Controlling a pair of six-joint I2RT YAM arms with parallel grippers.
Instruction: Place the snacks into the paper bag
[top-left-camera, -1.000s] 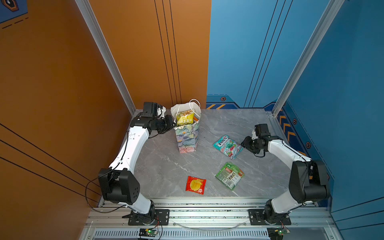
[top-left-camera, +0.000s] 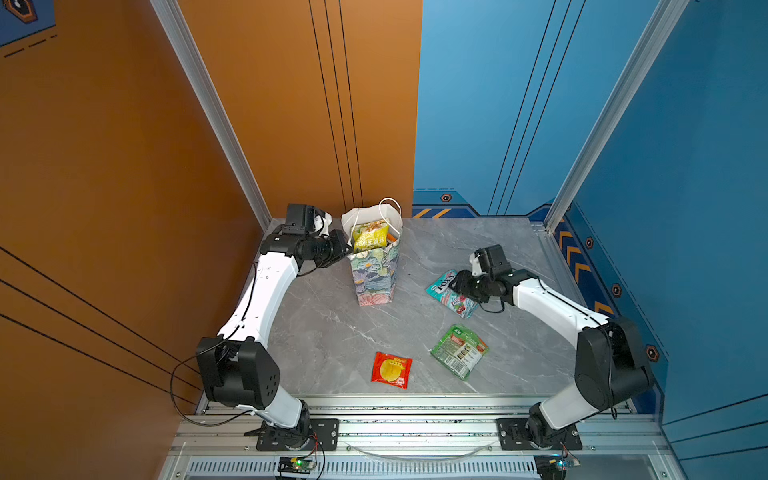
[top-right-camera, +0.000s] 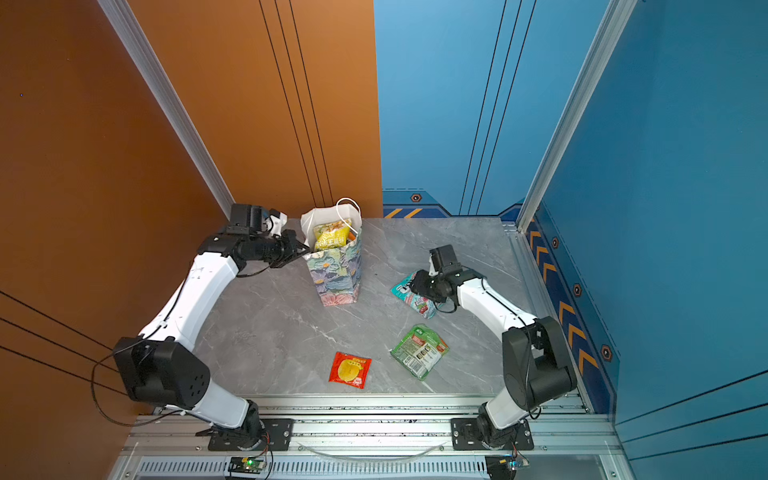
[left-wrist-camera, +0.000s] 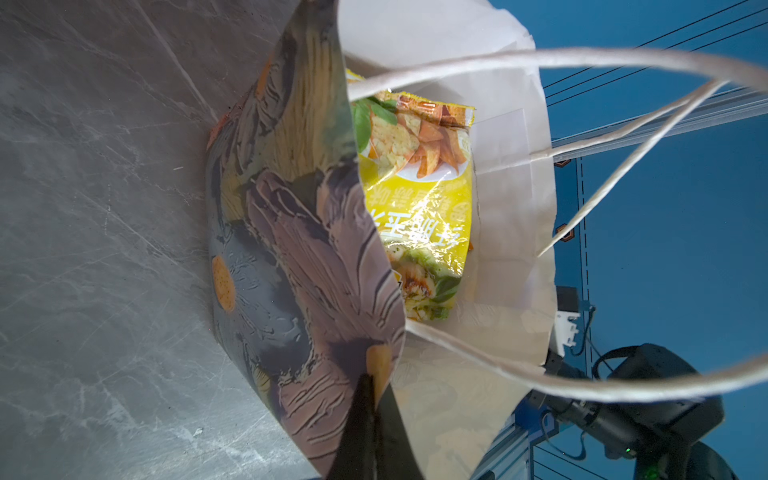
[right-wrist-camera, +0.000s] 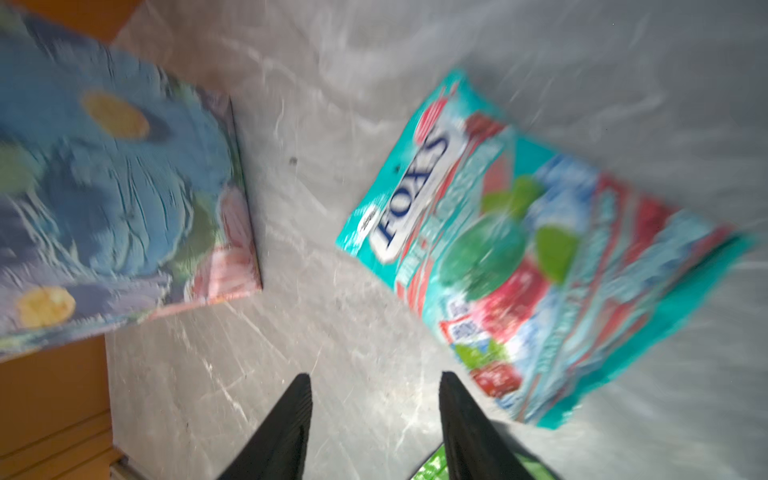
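The floral paper bag (top-left-camera: 373, 276) stands upright at the back, a yellow snack pack (left-wrist-camera: 416, 200) inside. My left gripper is shut at the bag's near rim; whether the paper is between its fingertips is unclear. My right gripper hangs over the teal FOX'S pack (right-wrist-camera: 520, 264), fingers apart with nothing between them. Nearer the front lie a green snack pack (top-left-camera: 459, 350) and a red snack pack (top-left-camera: 391, 369) on the grey table.
The table (top-left-camera: 320, 336) is clear at the front left and at the back right. Orange and blue walls enclose it. The bag's white handles stick up above its opening.
My right gripper has moved leftward, from beside the teal pack to over it. The left arm and the bag have stayed still.
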